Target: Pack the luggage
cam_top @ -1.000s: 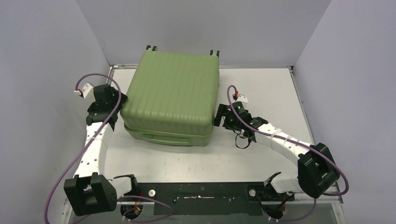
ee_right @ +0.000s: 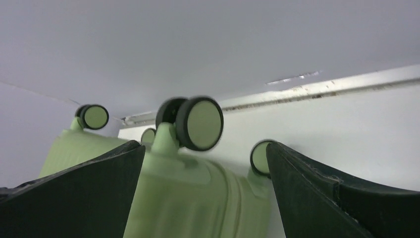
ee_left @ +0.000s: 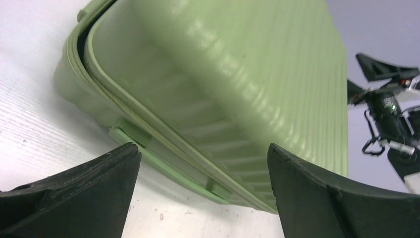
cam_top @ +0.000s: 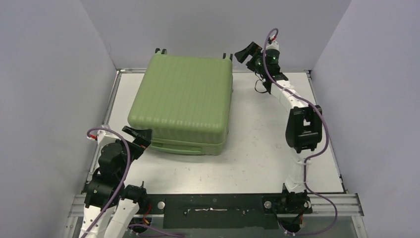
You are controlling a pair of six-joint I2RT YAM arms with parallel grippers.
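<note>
A green ribbed suitcase (cam_top: 183, 94) lies flat on the white table, its lid resting down. In the left wrist view a dark gap shows along the zipper seam (ee_left: 106, 91) by the corner, and the side handle (ee_left: 168, 168) is in front. My left gripper (cam_top: 142, 139) stands open at the suitcase's near left corner, nothing between its fingers. My right gripper (cam_top: 250, 53) is open, apart from the suitcase, beyond its far right corner. Through the right wrist view the wheels (ee_right: 203, 124) appear between the right fingers, without being gripped.
The white table (cam_top: 265, 144) is clear to the right of the suitcase. Grey walls (cam_top: 376, 99) rise at both sides and the back. A metal rail (cam_top: 141, 71) runs along the back edge, close behind the suitcase wheels.
The left gripper has come from the suitcase's left side to its near left corner. My right gripper has moved away from the near right corner to the back. The suitcase has stayed put.
</note>
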